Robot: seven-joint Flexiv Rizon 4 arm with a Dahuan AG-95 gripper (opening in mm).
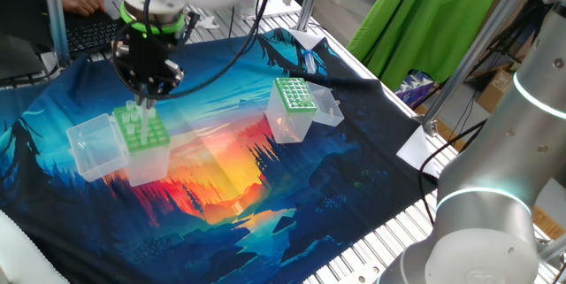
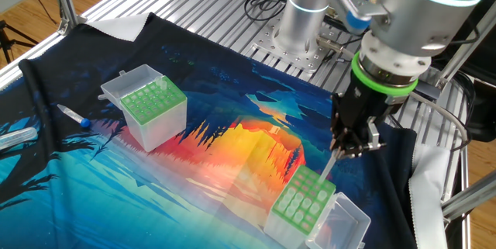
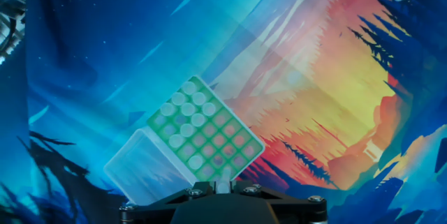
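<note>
My gripper (image 1: 149,96) points down over the near-left tip box, its fingers shut on a slender translucent pipette tip (image 2: 331,165). That tip hangs slightly tilted, its lower end at the box's green rack (image 2: 298,202); I cannot tell whether it is inside a hole. In the wrist view, the tip's pale upper part (image 3: 225,176) shows beside the fingers at the bottom edge. Several clear tips fill one side of this rack (image 3: 199,121), while other holes look empty. A second tip box (image 1: 290,123) with a green rack stands apart, with a tip (image 2: 161,83) near one corner.
Each box has an open clear lid, one beside the near-left box (image 1: 95,147). A blue-capped tube (image 2: 74,115) lies on the printed cloth beyond the second box. The cloth between the boxes is clear. A cable loops beside the gripper.
</note>
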